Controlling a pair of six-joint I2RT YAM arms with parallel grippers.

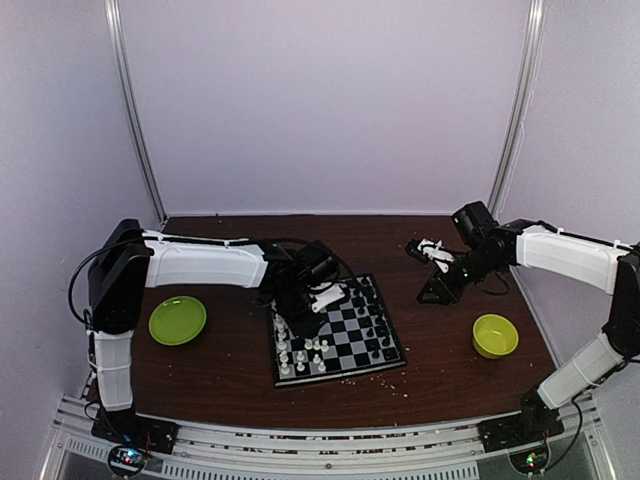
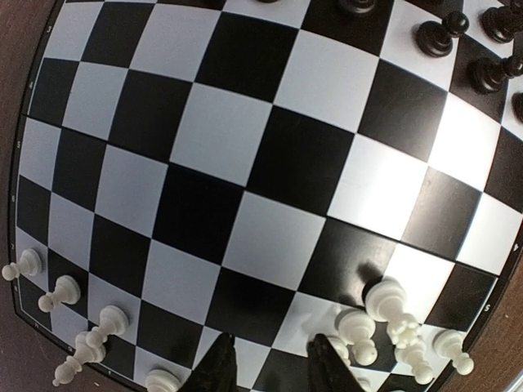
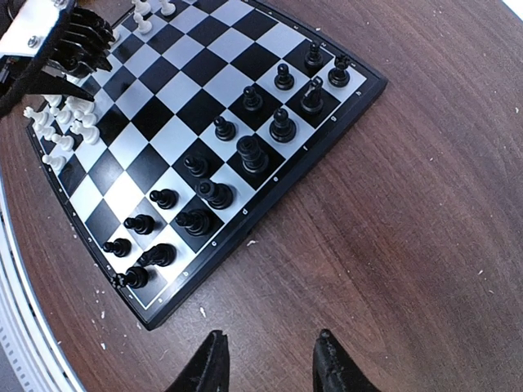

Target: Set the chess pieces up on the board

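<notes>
The chessboard (image 1: 350,350) lies centred on the table, with black pieces (image 3: 252,155) standing in rows along its right side and white pieces (image 2: 384,302) on the left side, several clustered near one corner. My left gripper hangs low over the white side, open, its fingertips just beside that cluster, with nothing seen held between them. My right gripper is above bare table to the right of the board, its fingers apart with nothing between them.
A green plate (image 1: 177,320) sits left of the board, and a yellow-green bowl (image 1: 495,336) to the right. The table behind the board is clear.
</notes>
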